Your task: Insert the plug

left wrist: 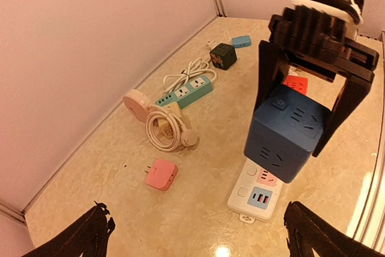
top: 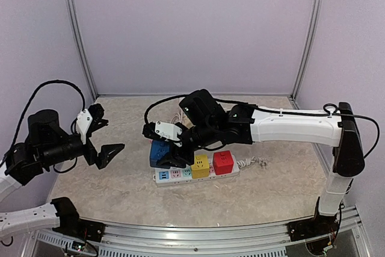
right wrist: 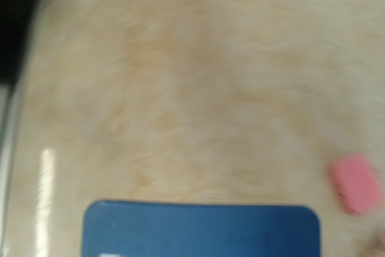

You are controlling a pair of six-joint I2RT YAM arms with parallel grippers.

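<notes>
A blue cube plug (top: pixel 159 151) (left wrist: pixel 287 130) is held between the fingers of my right gripper (top: pixel 171 150), above the left part of the white power strip (top: pixel 180 180). The cube hides part of the strip in the top view. In the right wrist view only the cube's top edge (right wrist: pixel 201 230) shows, and the gripper's own fingers are out of sight. Off to the left, my left gripper (top: pixel 115 135) stands open and empty, its fingertips (left wrist: pixel 96 221) wide apart in its own wrist view.
A yellow cube (top: pixel 200 167) and a red cube (top: pixel 223 162) sit on the strip. Behind lie a pink plug (left wrist: pixel 162 175), a coiled white cord (left wrist: pixel 162 139), a green strip (left wrist: pixel 191 91) and a black cube (left wrist: pixel 223 56). The table's front is clear.
</notes>
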